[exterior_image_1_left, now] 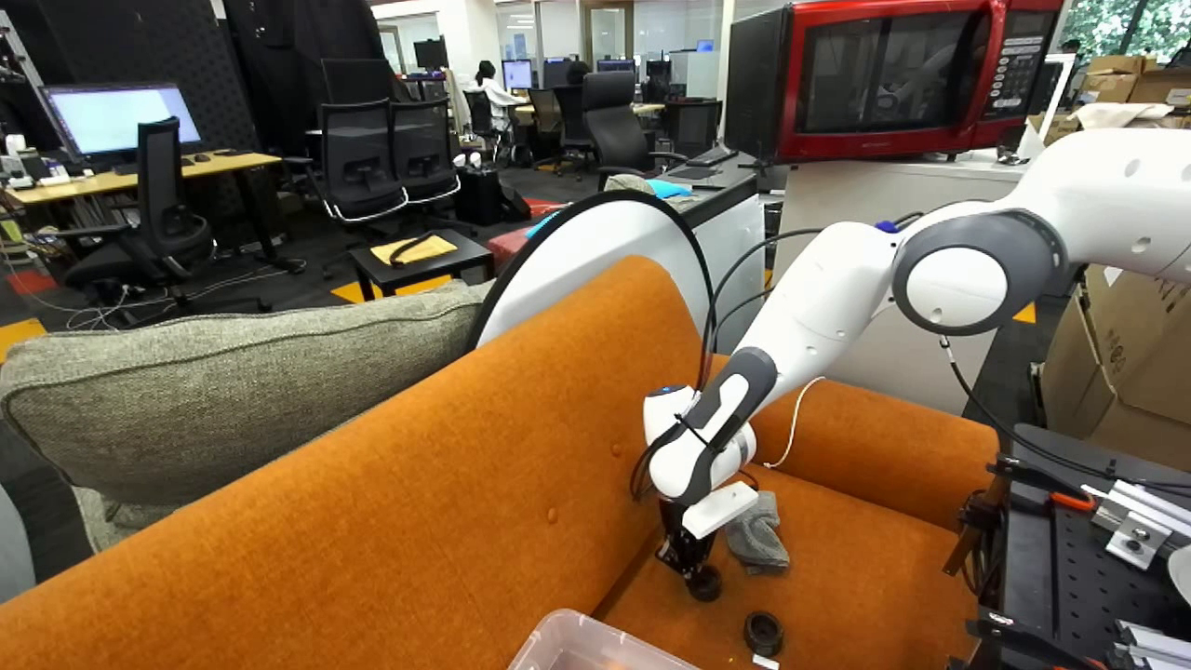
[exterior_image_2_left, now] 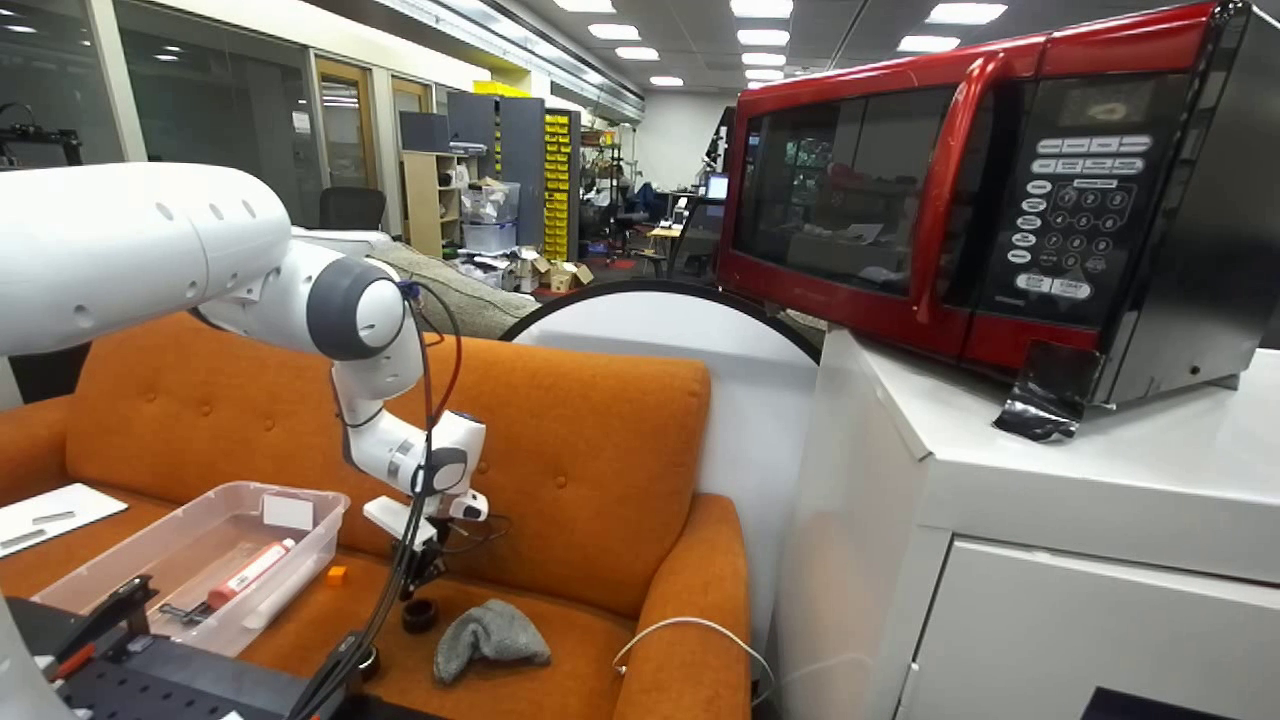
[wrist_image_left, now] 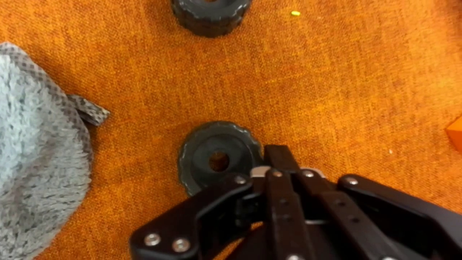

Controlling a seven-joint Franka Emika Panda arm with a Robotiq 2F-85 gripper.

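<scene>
In the wrist view my gripper is shut, its two black fingers together with nothing between them. Just left of the fingertips a black ribbed wheel [wrist_image_left: 195,156] with a central hole lies flat on the orange seat, outside the fingers and partly covered by them. A second black wheel [wrist_image_left: 212,19] is cut off by the top edge of that view; exterior view 1 shows this other wheel [exterior_image_1_left: 764,633] nearer the front of the seat. There my gripper [exterior_image_1_left: 683,564] is low over the sofa, close beside the first wheel [exterior_image_1_left: 704,584].
A grey cloth [wrist_image_left: 39,160] lies left of the wheels in the wrist view. An orange block [exterior_image_2_left: 336,576] sits beside the clear plastic bin [exterior_image_2_left: 321,516]. The sofa back [exterior_image_1_left: 447,480] rises close behind my arm. Bare seat lies between the two wheels.
</scene>
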